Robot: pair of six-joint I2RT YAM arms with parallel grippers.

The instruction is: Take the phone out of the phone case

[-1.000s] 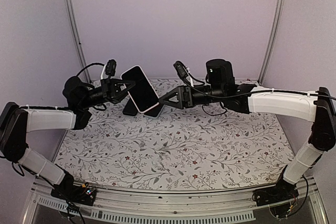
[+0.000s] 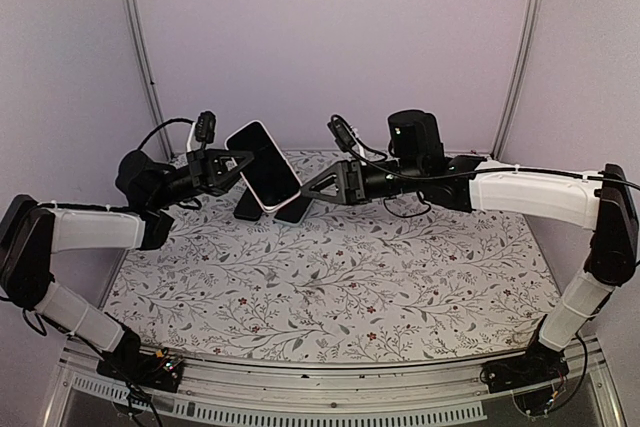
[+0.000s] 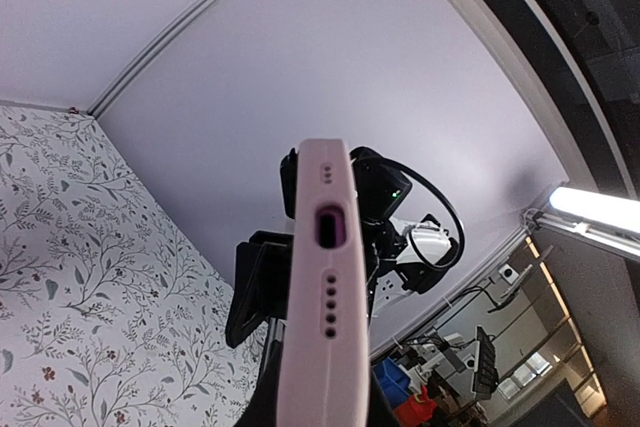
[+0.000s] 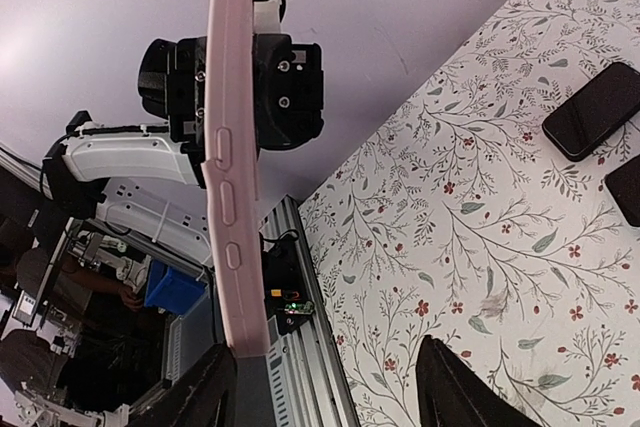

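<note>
My left gripper is shut on the phone, which is in a pale pink case and held tilted in the air, black face showing in the top view. In the left wrist view the case's edge with port and holes fills the middle, hiding the fingers. My right gripper is part open beside the lower end of the phone; in the right wrist view its fingertips are below and right of the case's side, with nothing between them.
Two dark phone-like slabs lie at the back of the floral table, behind the held phone. The front and right of the table are clear.
Both arms and the held phone have shifted very slightly left in the top view over the last second; otherwise little differs.
</note>
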